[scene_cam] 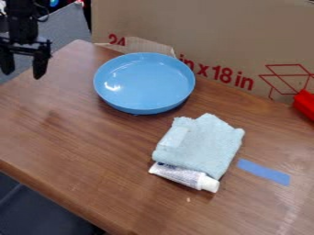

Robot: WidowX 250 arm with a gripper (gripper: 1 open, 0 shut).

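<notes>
My black gripper (pixel 24 59) is at the upper left edge of the camera view, partly cut off by the frame, its fingers apart with nothing seen between them. A blue round plate (pixel 143 83) lies on the wooden table (pixel 86 165) to the right of the gripper. A folded pale blue cloth (pixel 201 142) lies at the lower right of centre, with a white tube (pixel 185 177) along its lower edge.
A large cardboard box (pixel 208 32) stands along the back. A red object (pixel 304 105) sits at the right edge, and a strip of blue tape (pixel 263 171) is on the table. The left and front of the tabletop are clear.
</notes>
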